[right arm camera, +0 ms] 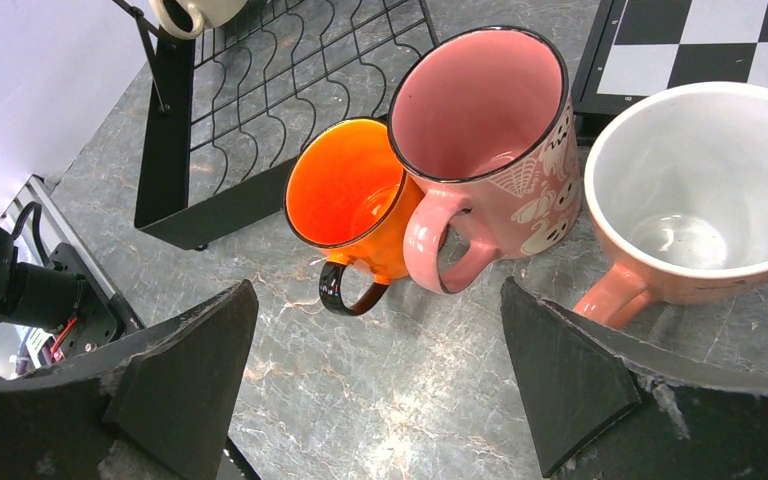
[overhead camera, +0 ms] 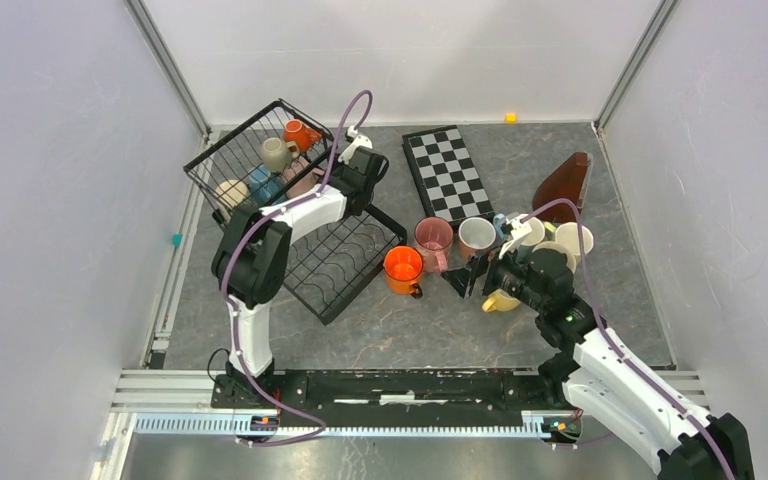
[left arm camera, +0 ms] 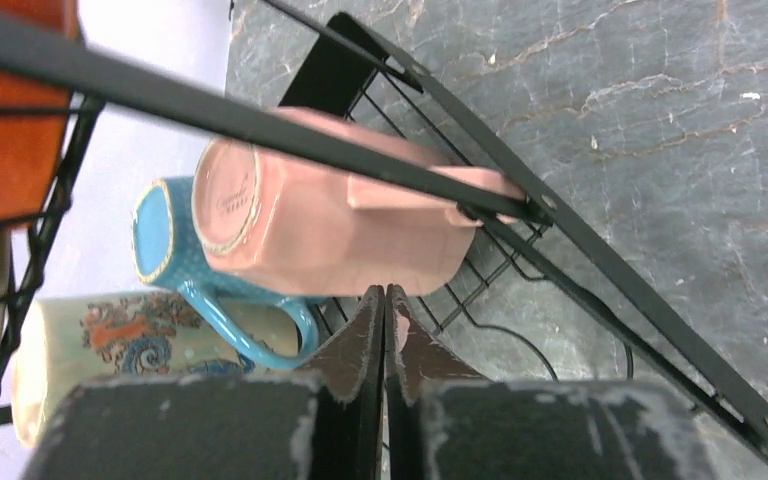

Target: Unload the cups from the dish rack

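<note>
In the left wrist view a pink cup (left arm camera: 350, 215) lies on its side in the dish rack (left arm camera: 260, 125), its handle against a black rack bar. A blue cup (left arm camera: 225, 275) and a patterned cream cup (left arm camera: 150, 335) lie beyond it. My left gripper is shut just in front of the pink cup, with nothing showing between its fingers. On the upper tier sit an orange cup (overhead camera: 300, 134) and a grey-beige cup (overhead camera: 277, 153). My right gripper stands open and empty before an orange mug (right arm camera: 350, 185) and a pink mug (right arm camera: 490, 130) on the table.
A white-and-pink mug (right arm camera: 700, 180) and several other cups stand around the right gripper. A checkerboard (overhead camera: 448, 172) lies behind them, and a brown object (overhead camera: 564, 188) is at the right. The lower rack shelf (overhead camera: 335, 265) is bare at its front; the table's front middle is clear.
</note>
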